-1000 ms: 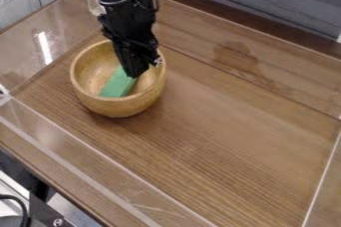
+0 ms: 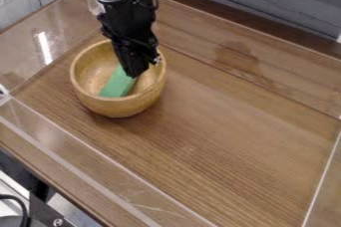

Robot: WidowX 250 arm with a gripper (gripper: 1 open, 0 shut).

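Note:
A yellow bowl sits on the left part of the wooden table. Inside it lies a green rectangular object. My black gripper hangs over the back right of the bowl, above and beside the green object. Its fingertips are dark and small in the view, and I see nothing held between them; the closed shape of the fingers is hard to make out.
The middle and right of the table are bare. A grey panelled wall stands behind the back edge. A dark cable shows at the lower left, off the table.
The gripper and arm have shifted very slightly; the bowl and green object look unmoved.

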